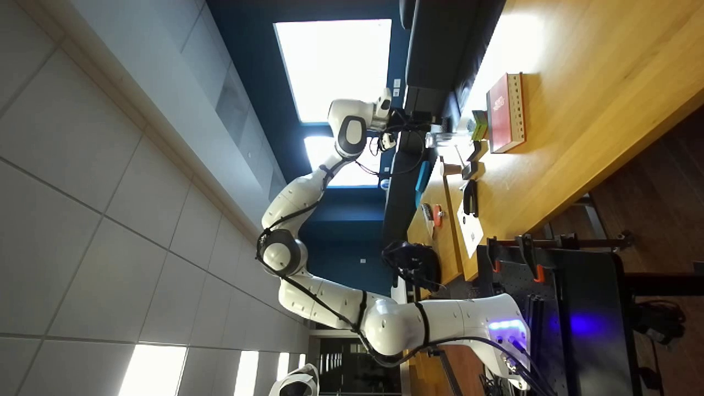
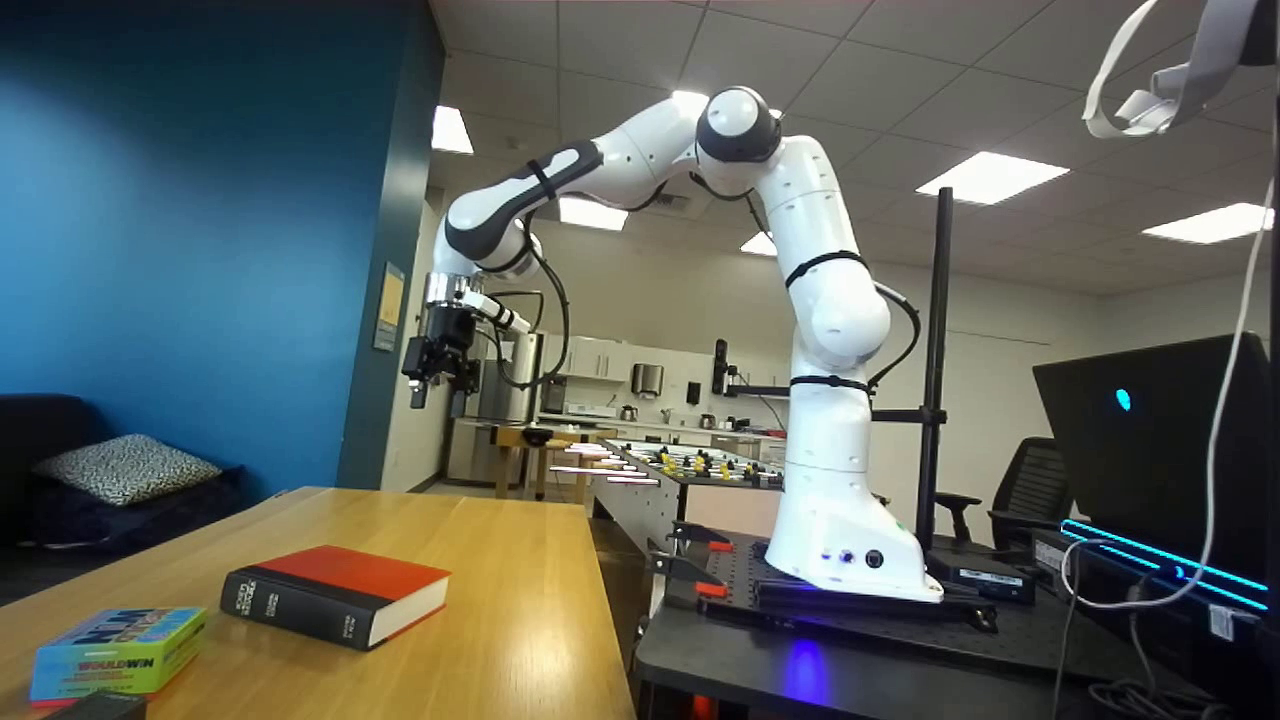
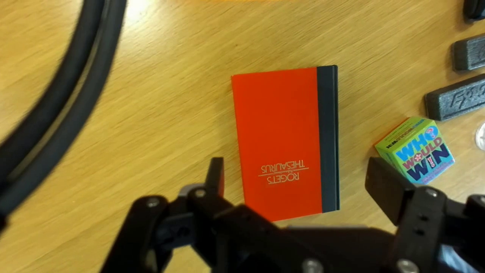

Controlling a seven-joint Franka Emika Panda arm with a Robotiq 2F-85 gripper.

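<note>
A red book with a black spine, titled Roget's Thesaurus (image 3: pixel 282 136), lies flat on the wooden table (image 3: pixel 136 136) in the wrist view. My gripper stands open above the table, its fingers (image 3: pixel 216 175) wide apart and nothing held between them. Exterior view 2 shows the gripper (image 2: pixel 439 390) high in the air, well clear of the red book (image 2: pixel 342 590). To the right of the book in the wrist view is a small colourful box reading "Who Would Win" (image 3: pixel 416 150), partly covered by my right-hand finger.
Dark bar-shaped objects (image 3: pixel 457 96) lie beyond the box at the right in the wrist view. A transparent container (image 1: pixel 445 139) stands near the box in exterior view 1. Bare tabletop stretches left of the book in the wrist view.
</note>
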